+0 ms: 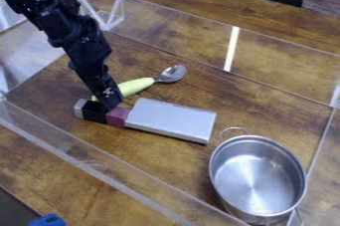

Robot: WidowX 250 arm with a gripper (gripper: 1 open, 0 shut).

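My black gripper is low over a cleaver with a dark and maroon handle and a silver blade, its tip at the handle area. Whether the fingers hold anything is hard to tell. A pale green object, long and rounded, lies just behind the cleaver beside the gripper, with a spoon at its right end.
A steel pot stands at the front right. Clear plastic walls border the wooden work area. A blue object sits at the front left corner. The back middle of the table is clear.
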